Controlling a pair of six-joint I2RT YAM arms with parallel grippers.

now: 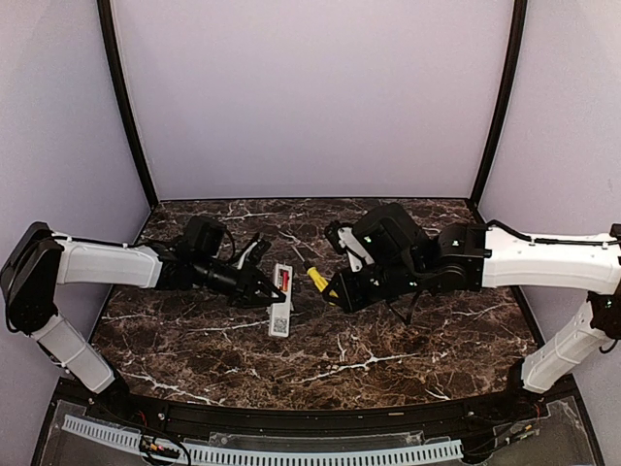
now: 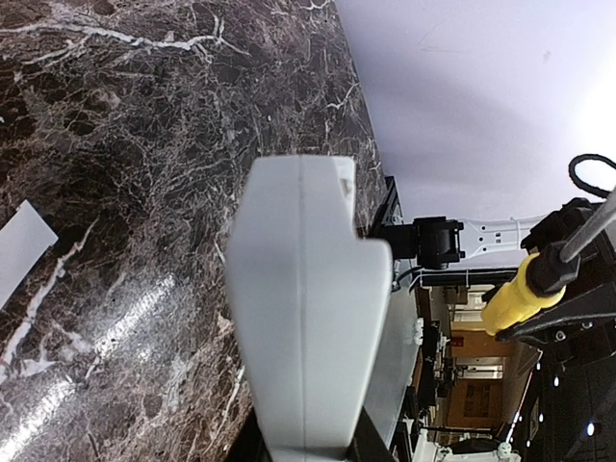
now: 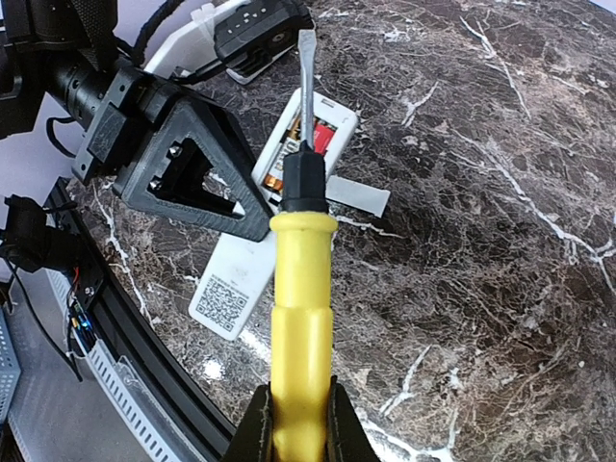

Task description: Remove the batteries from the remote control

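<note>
The white remote control [image 1: 279, 301] is raised off the table, with my left gripper [image 1: 272, 296] shut on its side. Its battery bay faces up; a red battery [image 3: 322, 137] and a copper-coloured one [image 3: 280, 166] show inside, partly behind the screwdriver. In the left wrist view, the remote [image 2: 303, 308] fills the middle, seen edge-on. My right gripper is shut on the yellow handle of a screwdriver [image 3: 303, 318]. From above, the screwdriver [image 1: 315, 277] is to the right of the remote, its metal tip apart from the bay.
A flat white piece [image 3: 358, 195], perhaps the battery cover, lies on the dark marbled table [image 1: 388, 364] below the remote. The table's front and right-hand areas are clear. White walls [image 1: 310, 97] enclose the back and sides.
</note>
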